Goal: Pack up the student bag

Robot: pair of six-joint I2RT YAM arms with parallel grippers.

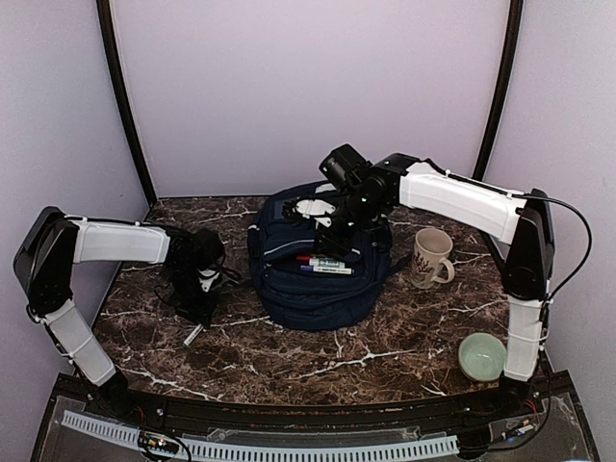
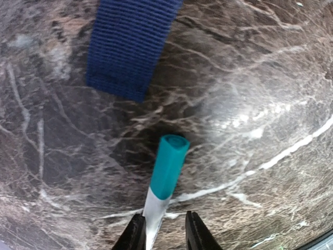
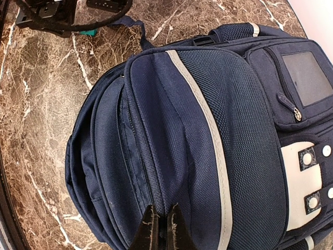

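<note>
A navy backpack point(image 1: 318, 298) stands mid-table, its front pocket pulled open with a red marker point(image 1: 305, 258) and a purple-capped marker point(image 1: 332, 270) showing inside. My right gripper is shut on the edge of the pocket's flap point(image 3: 156, 151). Over on the left, a white marker point(image 1: 193, 335) with a teal cap point(image 2: 169, 164) lies on the table. Part open, my left gripper is over this marker, whose white barrel passes between the fingers, nearer the left one. From above, the left arm hides the marker's cap end.
A patterned mug point(image 1: 430, 258) and a green bowl point(image 1: 481, 357) stand on the right. One blue strap point(image 2: 127, 49) lies flat beyond the teal cap. The table's front middle is clear.
</note>
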